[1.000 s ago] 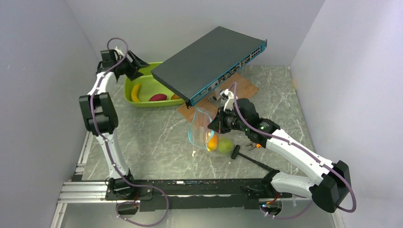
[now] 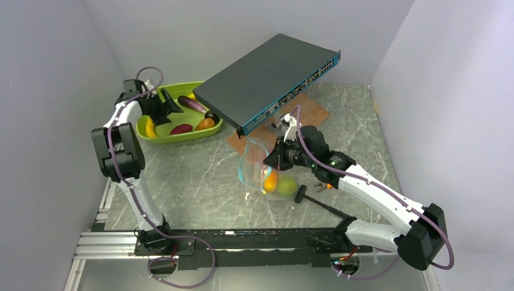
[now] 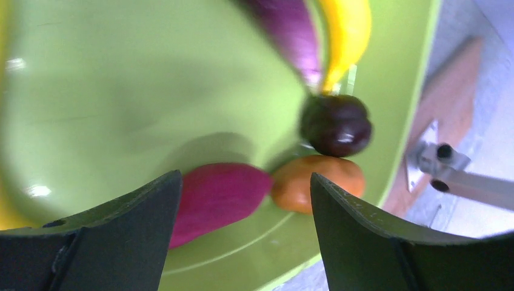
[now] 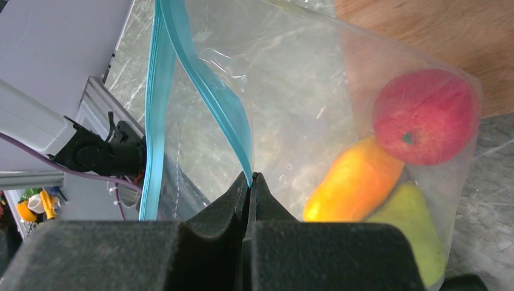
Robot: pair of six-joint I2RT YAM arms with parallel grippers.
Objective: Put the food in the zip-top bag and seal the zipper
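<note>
In the left wrist view my left gripper stands open over a magenta sweet-potato-like piece (image 3: 221,194), nothing held between its fingers. That piece and an orange-brown one (image 3: 321,179) lie in the green tub (image 2: 173,138), along with a purple eggplant (image 2: 192,104), a dark round piece (image 3: 337,125) and a yellow banana (image 2: 151,128). My right gripper is shut on the blue rim of the clear zip top bag (image 4: 285,103), whose mouth gapes. Inside the bag are a red apple (image 4: 426,116), an orange mango (image 4: 354,182) and a green pear (image 4: 415,227).
A black rack unit (image 2: 267,79) overhangs the tub's right end and a wooden board (image 2: 312,113). A black hammer (image 2: 301,193) and pliers (image 2: 321,185) lie right of the bag. Bare counter (image 2: 188,182) spreads between tub and bag.
My left gripper has come down into the tub. The tub has shifted left, bringing the eggplant into sight from under the rack unit. The right arm looks nearly still.
</note>
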